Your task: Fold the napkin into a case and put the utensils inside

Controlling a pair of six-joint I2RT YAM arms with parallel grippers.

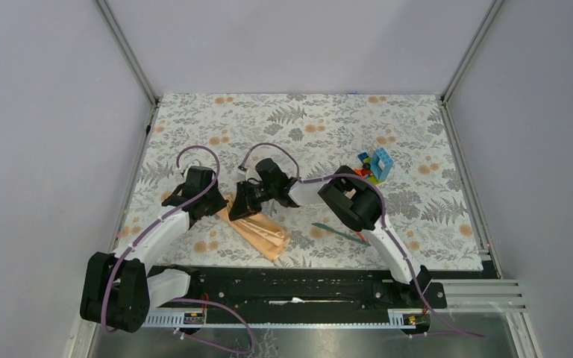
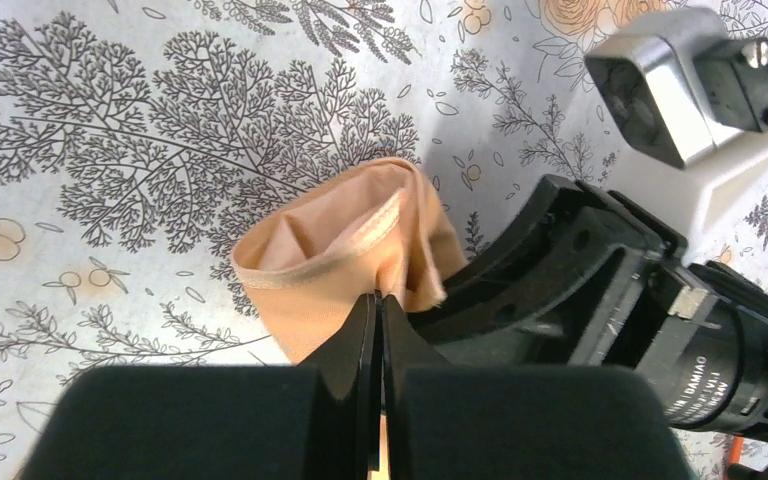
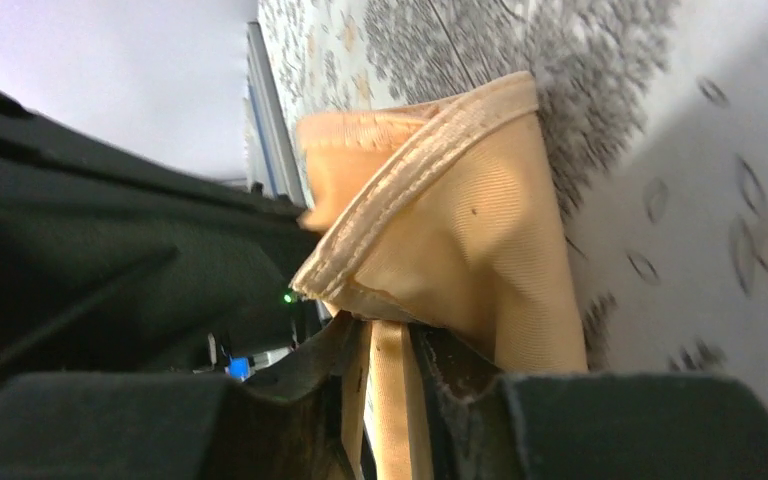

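Observation:
The peach napkin lies folded in a long strip, its upper end turned over in the left wrist view. My left gripper is shut at that end, on the napkin's cloth. My right gripper is down close beside it on the same end, part open around a strip of napkin below the folded flap; whether it grips it I cannot tell. Below and right in the top view lie a teal knife and an orange utensil, the latter partly hidden under the right arm.
A light-blue holder with coloured pieces stands at the right of the patterned table. The back of the table is clear. Both arms crowd the left-middle, close together over the napkin.

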